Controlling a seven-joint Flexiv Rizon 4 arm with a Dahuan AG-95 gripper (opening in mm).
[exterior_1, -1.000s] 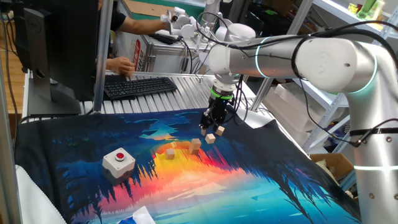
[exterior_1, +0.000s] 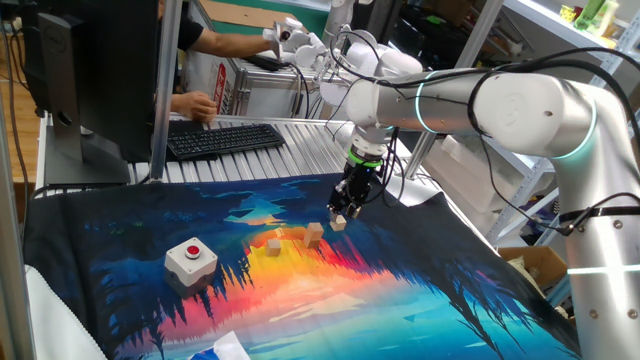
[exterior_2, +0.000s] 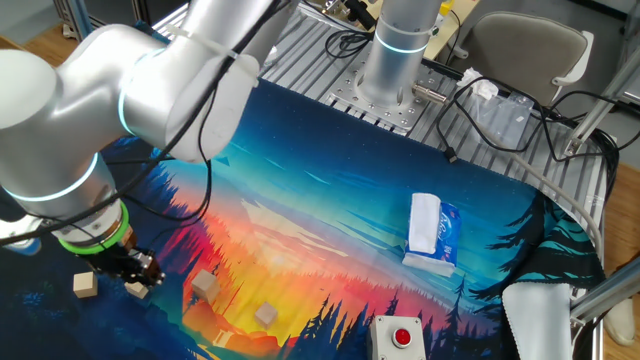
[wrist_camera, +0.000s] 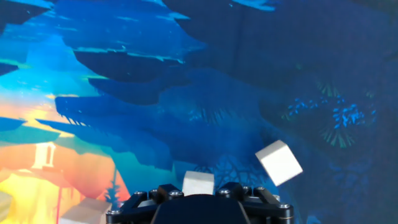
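Observation:
My gripper (exterior_1: 345, 208) is low over the mat, close to a small wooden block (exterior_1: 338, 224). From the wrist view, that block (wrist_camera: 198, 183) shows between the two spread fingers, with a gap on either side. The gripper looks open; whether a finger touches the block cannot be made out. A second block (wrist_camera: 279, 163) lies to the right, turned at an angle; exterior view 2 shows this block (exterior_2: 86, 285) left of the gripper (exterior_2: 140, 272). Two more blocks, a taller one (exterior_1: 313, 235) and a small one (exterior_1: 274, 246), stand on the mat's orange part.
A grey box with a red button (exterior_1: 191, 262) sits on the mat's left. Exterior view 2 shows a blue-and-white tissue pack (exterior_2: 432, 235) on the mat. A keyboard (exterior_1: 222, 141) and a monitor (exterior_1: 100, 90) stand behind it. Much of the mat's middle is bare.
My gripper has moved right in exterior view 1, from behind the blocks to above the near one. It now covers the farthest block, which showed before. The blocks otherwise look unmoved.

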